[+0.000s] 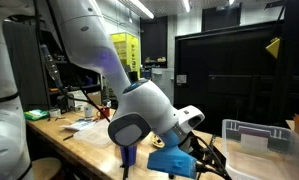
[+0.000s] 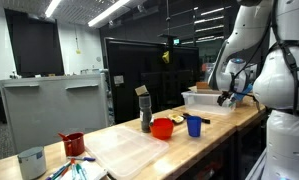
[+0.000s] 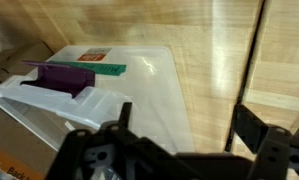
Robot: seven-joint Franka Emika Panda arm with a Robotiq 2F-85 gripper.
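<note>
Seen from above in the wrist view, my gripper is open, its two dark fingers wide apart with nothing held between them. Below it lie the wooden table (image 3: 214, 70) and the near end of a clear plastic bin (image 3: 161, 75). On that bin are a purple latch (image 3: 64, 80) and a green strip (image 3: 107, 69). Exterior view 1 has the same kind of clear bin (image 1: 251, 133) to the right of the arm; the arm's wrist partly covers the gripper there. Far off at the right, exterior view 2 shows the gripper (image 2: 225, 98) beside the bin.
A blue cup (image 2: 194, 126), a red bowl (image 2: 162, 128), a dark tall canister (image 2: 145, 108), a red pot (image 2: 76, 144) and a grey pot (image 2: 32, 162) stand along the table. A clear flat tray (image 2: 129, 150) lies among them. Cardboard (image 3: 14, 62) borders the bin.
</note>
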